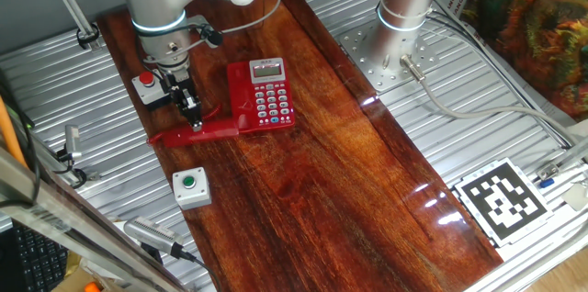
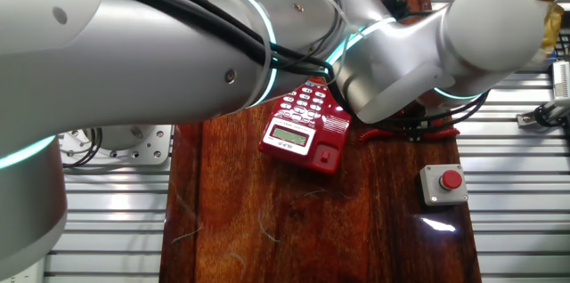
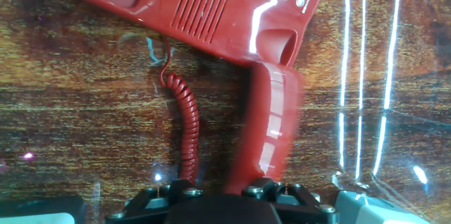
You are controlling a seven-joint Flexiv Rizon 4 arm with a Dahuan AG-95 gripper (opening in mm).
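Observation:
The red telephone base (image 1: 261, 97) lies on the wooden table, its keypad and display facing up. Its red handset (image 1: 219, 129) is off the cradle, one end against the base's lower left corner. My gripper (image 1: 195, 125) is over the handset's middle. In the wrist view the handset (image 3: 271, 122) looks blurred and runs from the base down behind the gripper. The fingers (image 3: 44, 211) stand wide apart at the bottom edge, so the gripper looks open. A coiled red cord (image 3: 187, 115) hangs beside the handset. The arm hides the handset in exterior view 2.
A grey box with a red button (image 2: 443, 184) stands close beside the gripper. Another box with a green button (image 1: 190, 187) sits near the table's left edge. The table's right and lower parts (image 1: 349, 200) are clear. My arm's base (image 1: 390, 49) stands beyond the table.

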